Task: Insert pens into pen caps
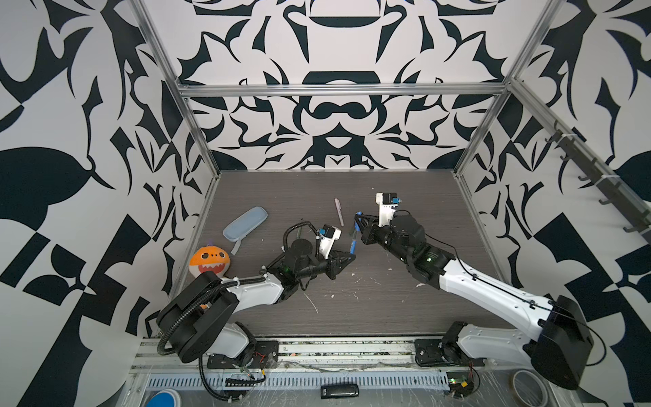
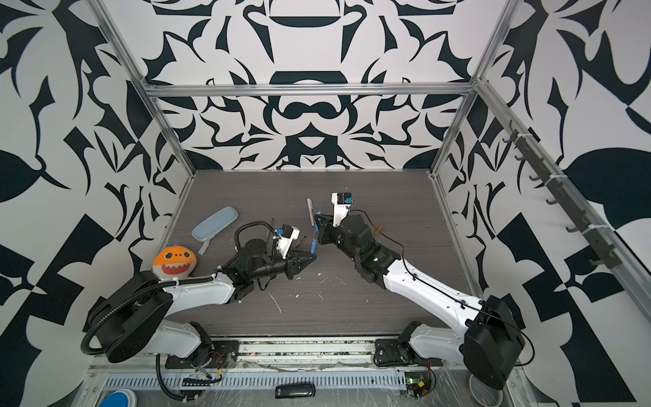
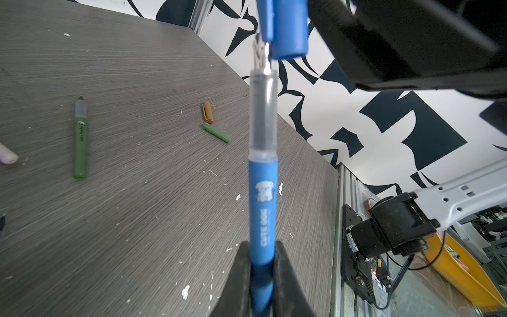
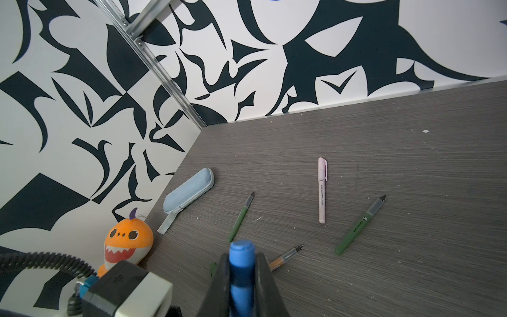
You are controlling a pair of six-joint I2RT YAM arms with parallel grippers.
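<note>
My left gripper [image 1: 342, 261] is shut on an upright blue pen [image 3: 262, 200]. Just above the pen's metal tip, in the left wrist view, is the blue cap [image 3: 287, 31], which my right gripper holds between its fingers; the tip overlaps the cap's lower edge, and whether it is inside is unclear. On the table lie green pens [image 4: 359, 227], an orange pen [image 4: 285, 257], a pink pen [image 4: 322, 190], a green cap [image 3: 216, 132] and an orange cap [image 3: 207, 112].
A light blue pencil case [image 1: 244, 224] and an orange shark toy [image 1: 209, 261] sit at the left. The back and right of the table are mostly clear.
</note>
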